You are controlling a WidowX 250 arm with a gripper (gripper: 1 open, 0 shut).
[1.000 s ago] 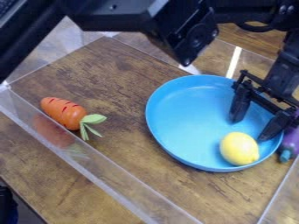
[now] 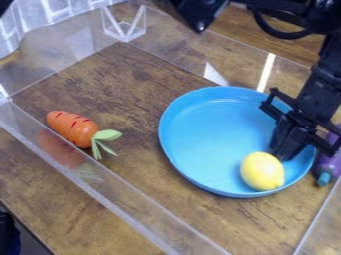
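A blue plate (image 2: 213, 134) lies on the wooden floor, with a yellow lemon-shaped object (image 2: 261, 171) on its lower part. My black gripper (image 2: 286, 134) is at the plate's right side, above and right of the yellow object and apart from it. It looks shut, with nothing visible between its fingers. A purple object (image 2: 328, 171), partly cut off and hidden, lies just right of the plate.
A toy carrot (image 2: 74, 127) lies at the left. Clear plastic walls (image 2: 114, 189) border the wooden area. The floor between carrot and plate and toward the back left is clear.
The plate and yellow object have shifted slightly left. The gripper's fingers have come closer together since a second ago, and the arm has moved up and right at the top.
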